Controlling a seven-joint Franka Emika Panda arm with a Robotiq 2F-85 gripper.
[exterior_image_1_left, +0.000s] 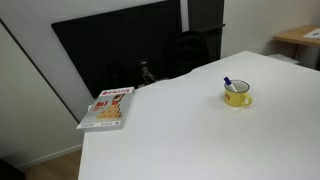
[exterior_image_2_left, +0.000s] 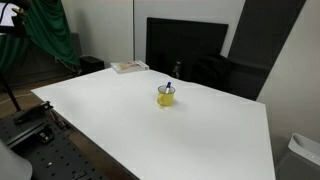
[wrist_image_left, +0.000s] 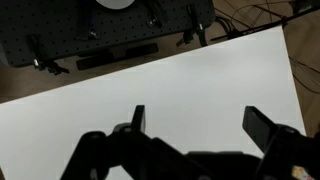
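A yellow mug (exterior_image_1_left: 237, 99) with a white rim stands upright on the white table, and a blue-and-white marker (exterior_image_1_left: 229, 82) leans out of its top. In one exterior view the same mug (exterior_image_2_left: 166, 99) appears around the middle of the tabletop, with the marker's blue end (exterior_image_2_left: 168, 86) showing above the rim. My gripper is open in the wrist view, its black fingers wide apart over bare white tabletop, and nothing shows between them. The wrist view contains neither mug nor marker.
A book or box with a pictured cover (exterior_image_1_left: 107, 109) lies at the table's edge. A dark panel (exterior_image_1_left: 120, 43) stands behind. The wrist view shows a perforated dark platform (wrist_image_left: 180, 15) with clamps beside the table. Most of the white tabletop (exterior_image_2_left: 150, 130) is clear.
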